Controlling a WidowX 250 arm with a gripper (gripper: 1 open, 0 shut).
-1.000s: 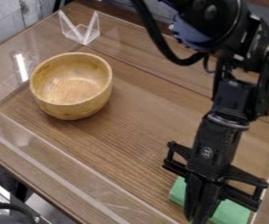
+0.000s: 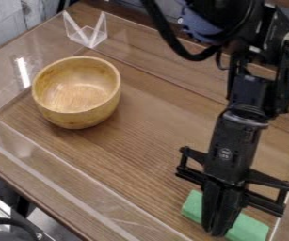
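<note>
My black gripper (image 2: 219, 212) is at the lower right, pointing down, its narrow fingers close together and shut. The fingertips are over a green rectangular object (image 2: 245, 226) lying on the wooden surface near the front right edge; the gripper hides part of it, and whether the tips touch it I cannot tell.
A wooden bowl (image 2: 77, 92) stands at the left. A small clear plastic item (image 2: 87, 32) is at the upper left. The middle of the wooden table (image 2: 140, 160) is clear, and a black cable lies at the bottom-left corner.
The gripper has shifted slightly upward, uncovering a little more of the green object, which looks to be in about the same place.
</note>
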